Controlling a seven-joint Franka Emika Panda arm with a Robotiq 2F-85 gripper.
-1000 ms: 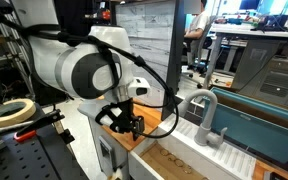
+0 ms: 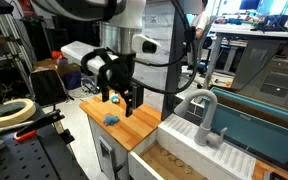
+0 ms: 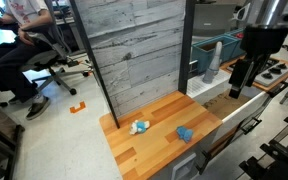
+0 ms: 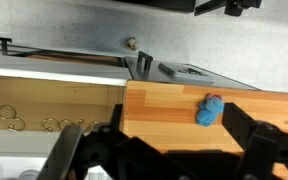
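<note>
A small blue object (image 2: pixel 111 119) lies on the wooden counter (image 2: pixel 139 123), and a second blue-and-white one (image 3: pixel 139 127) is farther back on the same wood. My gripper (image 2: pixel 112 92) hangs above the counter, its fingers apart and nothing between them. In the wrist view, the counter (image 4: pixel 164 128) runs below the open gripper, and the blue object (image 4: pixel 210 110) shows near the right finger. From the other side, the gripper (image 3: pixel 267 77) is up at the right, clear of both blue objects.
Beside the counter, an open drawer (image 4: pixel 54 92) holds several rings. A grey faucet (image 2: pixel 206 110) rises by the white sink edge (image 2: pixel 199 143). A tall panel (image 3: pixel 144 48) stands behind the counter. Grey floor (image 3: pixel 44 150) lies open at the left.
My gripper has risen from low by the counter's drawer-side edge to well above the wood. Both blue objects now show below it. The open fingers look unchanged.
</note>
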